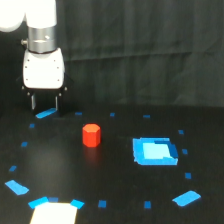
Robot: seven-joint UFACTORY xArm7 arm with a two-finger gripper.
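At the upper left hangs my gripper (45,103), under a pale, boxy arm end. Its two dark fingers stand apart, and nothing shows between them. A red hexagonal block (91,135) sits on the dark table, to the right of the gripper and nearer the camera. Farther right lies a blue, square-like piece (137,150) with a white area (156,151) inside its outline. Whether that piece is a flat marking or a shallow tray, I cannot tell.
Small blue marks dot the black table (110,175). Larger light-blue patches include one at the left (16,187) and one at the right (186,198). A pale object (53,214) is cut off by the bottom edge. Dark curtain (130,55) hangs behind.
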